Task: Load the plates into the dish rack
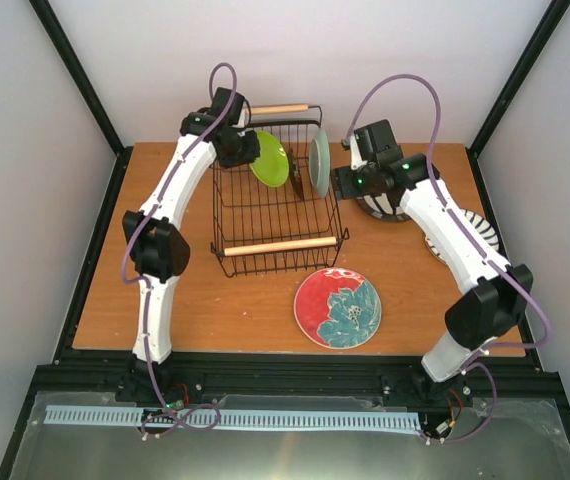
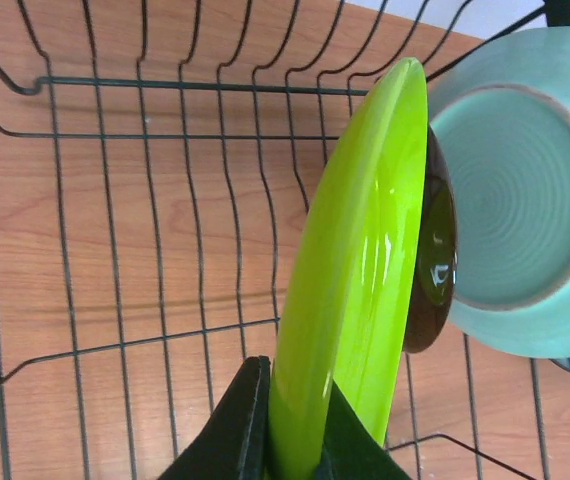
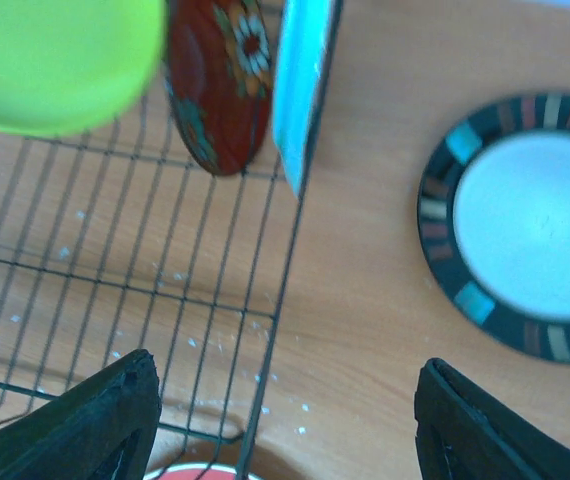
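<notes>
A lime-green plate [image 1: 269, 160] is tilted on edge over the back of the wire dish rack [image 1: 280, 244], with my left gripper shut on its rim. Just right of it, a brown plate [image 2: 434, 250] and a pale teal plate [image 2: 513, 190] stand in the rack. Whether the green plate touches the wires, I cannot tell. My right gripper is open and empty, to the right of the rack. Under that arm, a plate with a dark patterned rim [image 3: 443, 225] lies flat on the table. A striped white plate [image 1: 477, 232] lies farther right.
A red plate with a teal flower [image 1: 338, 308] lies flat in front of the rack. The rack's wooden handles [image 1: 280, 246] run along its front and back. Its left slots and the table's left side are free.
</notes>
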